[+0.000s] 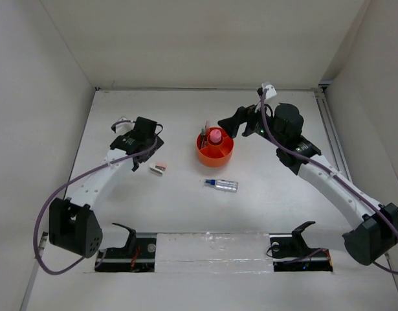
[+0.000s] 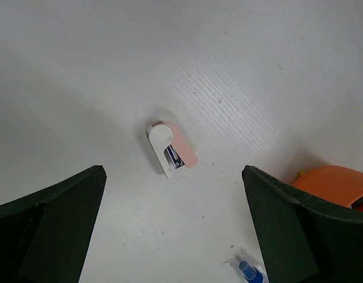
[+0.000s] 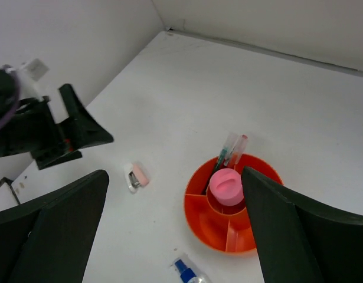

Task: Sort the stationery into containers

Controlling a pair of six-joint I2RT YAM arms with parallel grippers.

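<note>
My left gripper is open above the stapler (image 2: 179, 145), which is pink and white and lies on the table between the spread fingers in the left wrist view, untouched. Wide open too, with nothing held, is my right gripper, up at the right of the orange round organizer (image 1: 215, 161). Inside the organizer's central ring sits a pink rounded item (image 3: 226, 187). Clear-capped pens (image 3: 230, 149) stand in a compartment behind it. A clear bottle with a blue cap (image 1: 222, 184) lies flat in front of the organizer. A right finger hides part of the organizer in the right wrist view.
The white table (image 1: 166, 116) is bare behind the organizer and along its front. Walls close in on the left, back and right. Both arms reach in from the front corners, well apart.
</note>
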